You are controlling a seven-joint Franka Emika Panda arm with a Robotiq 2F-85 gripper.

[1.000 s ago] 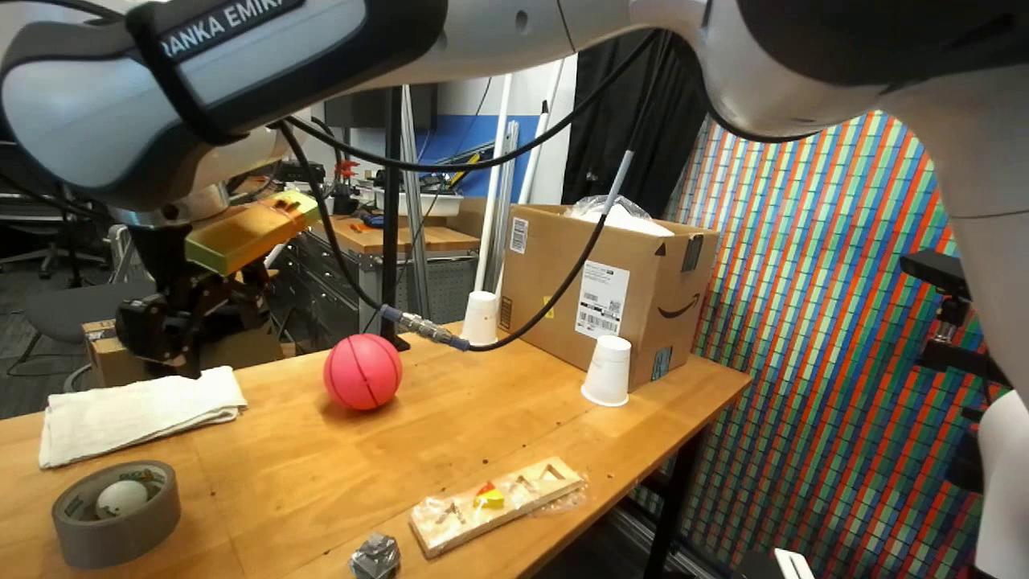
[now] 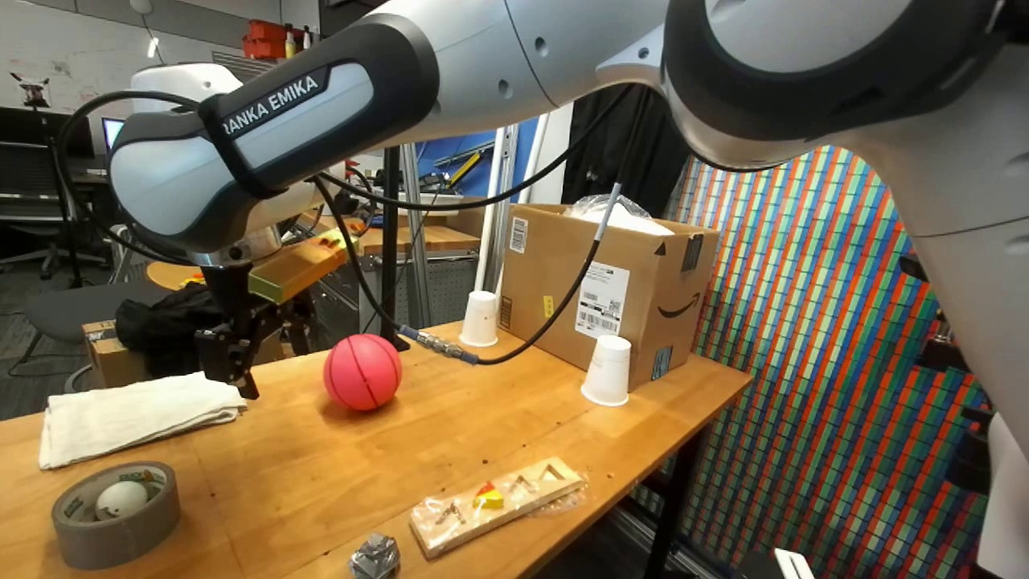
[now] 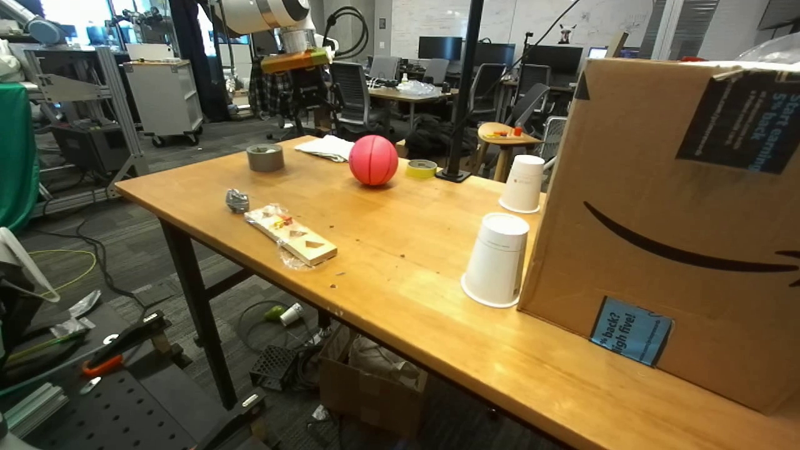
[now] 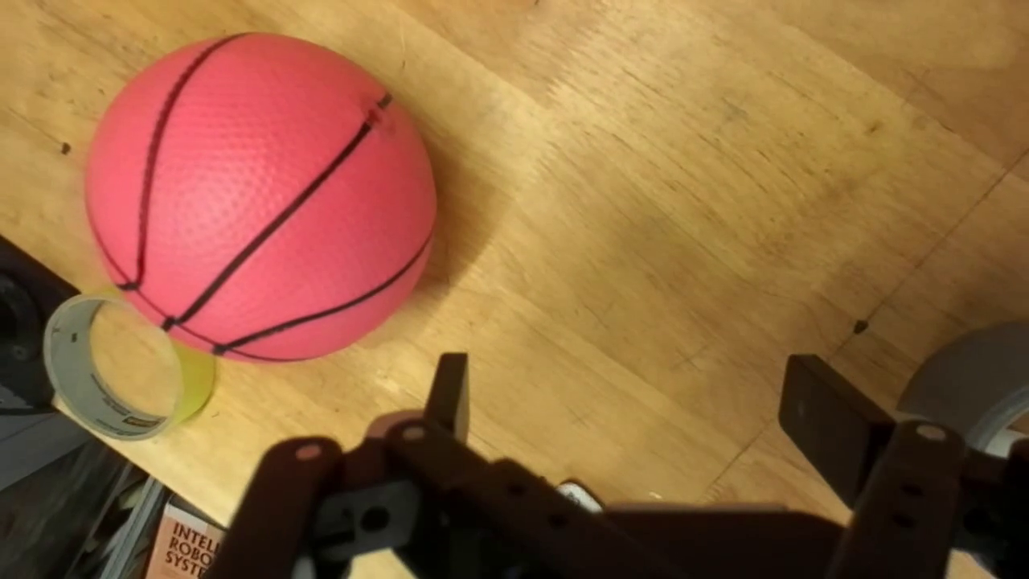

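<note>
My gripper is open, its two fingers wide apart with only bare tabletop visible between them. In the wrist view a pink ball (image 4: 260, 198) with black seams lies up and to the left of the fingers, clear of them. Seen from exterior view 1, the gripper hangs over the far side of the table, left of the ball (image 2: 362, 372) and near the folded white cloth (image 2: 140, 418). A grey tape roll (image 2: 116, 516) rests nearer the camera, with a white ball (image 2: 121, 498) inside its ring.
A yellow tape roll (image 4: 125, 371) is close to the pink ball by the table edge. Two upside-down white cups (image 3: 496, 259) stand beside a large cardboard box (image 3: 660, 225). A wooden puzzle board (image 2: 497, 507) and a crumpled silver lump (image 2: 374, 556) lie along the near edge. The table's middle is free.
In exterior view 1 the arm and open gripper have shifted right, closer to the pink ball, with the fingertips slightly lower in the picture. The objects on the table have not moved.
</note>
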